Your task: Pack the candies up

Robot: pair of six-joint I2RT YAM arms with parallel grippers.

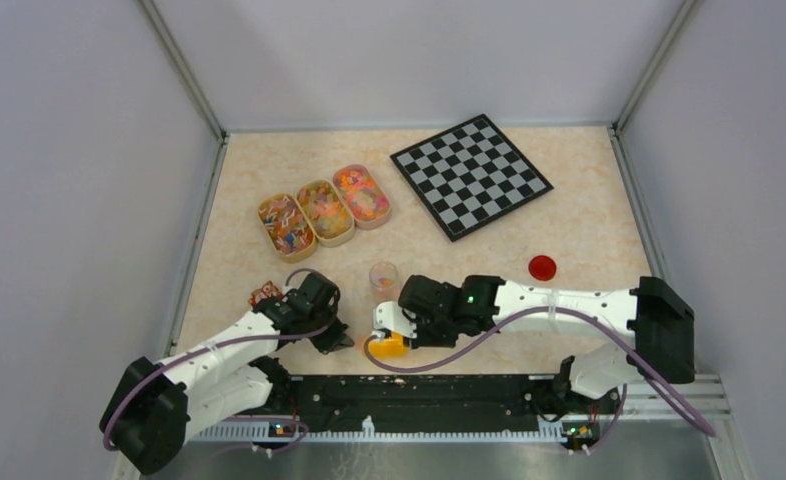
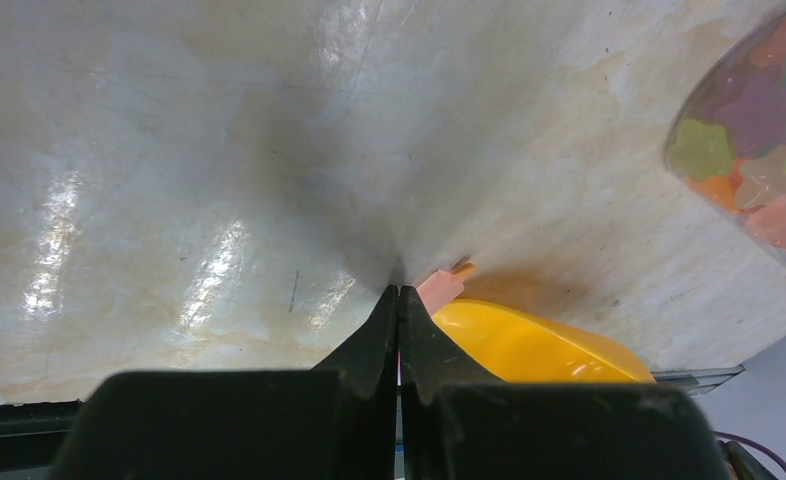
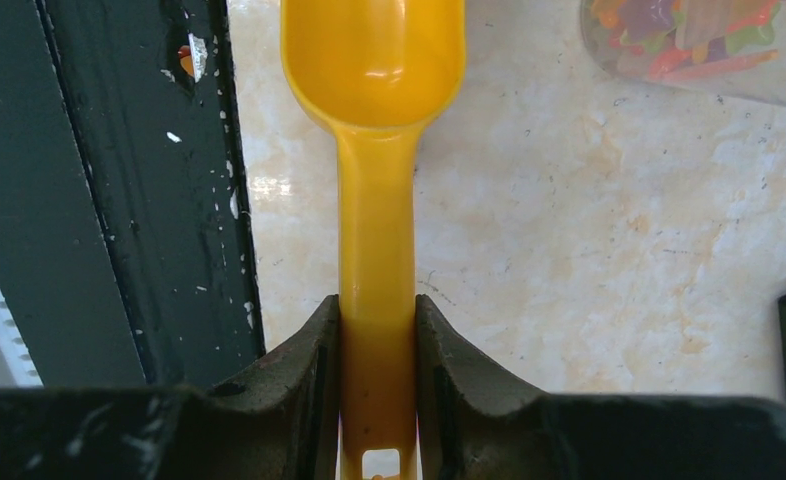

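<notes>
The yellow scoop [image 3: 376,210] is gripped by its handle in my right gripper, and its bowl looks empty in the right wrist view. At the bowl's rim in the left wrist view, a pink candy piece with an orange tip [image 2: 442,288] lies on the table. My left gripper is shut, its tips right beside that piece; nothing shows between them. A clear jar [image 1: 383,278] with colourful candies in its bottom stands behind the scoop. Three oblong tubs, left [image 1: 287,226], middle [image 1: 326,211] and right [image 1: 362,194], hold assorted candies.
A red lid [image 1: 542,267] lies on the right side of the table. The checkered board [image 1: 472,176] occupies the back. Beside the left arm sits a reddish patterned item [image 1: 265,292], partly hidden. A dark strip [image 1: 419,402] borders the front edge.
</notes>
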